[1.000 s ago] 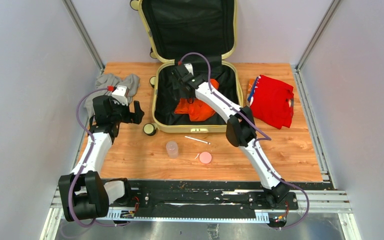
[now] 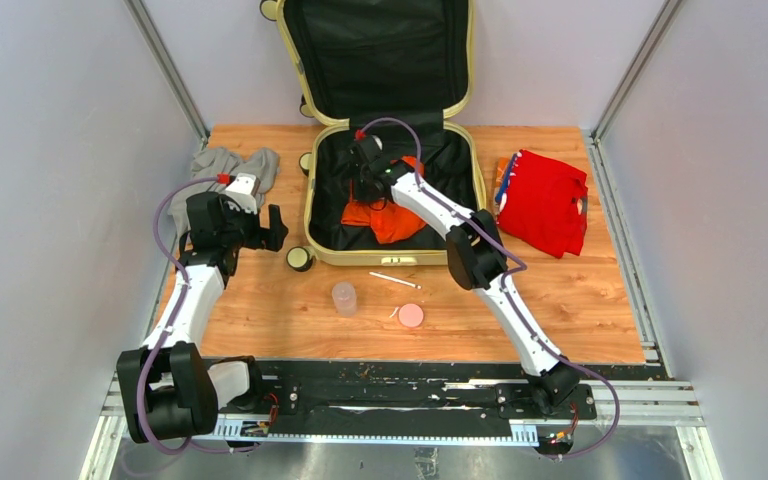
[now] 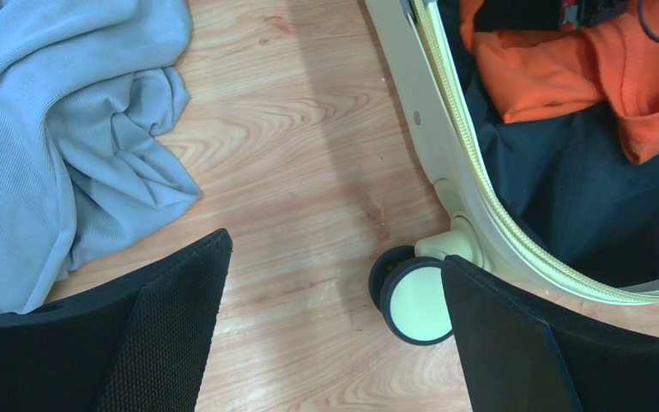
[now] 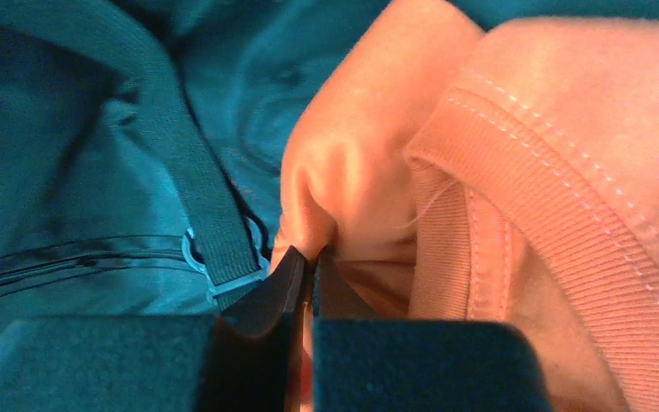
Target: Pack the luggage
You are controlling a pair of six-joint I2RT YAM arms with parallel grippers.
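Note:
The open suitcase (image 2: 397, 257) stands at the back middle of the table, its lid raised. Inside its dark base lies an orange garment (image 2: 400, 222), partly hidden by the right arm. My right gripper is shut on an edge of this cloth; the fabric bunches at the fingertips in the right wrist view. Outside the suitcase's left wall, my left gripper is open and empty. A crumpled grey-blue cloth (image 3: 77, 137) lies beyond it. To the suitcase's right rests a folded red garment (image 2: 543, 203).
In front of the suitcase are a clear cup (image 2: 344, 298), a white stick like a toothbrush (image 2: 395, 280) and a round pink item (image 2: 411, 315). A suitcase wheel (image 3: 420, 300) sticks out near the left fingers. The front right table is clear.
My right gripper has shifted slightly left inside the suitcase, and the orange garment has slid left with it. The left arm and the other items stay put.

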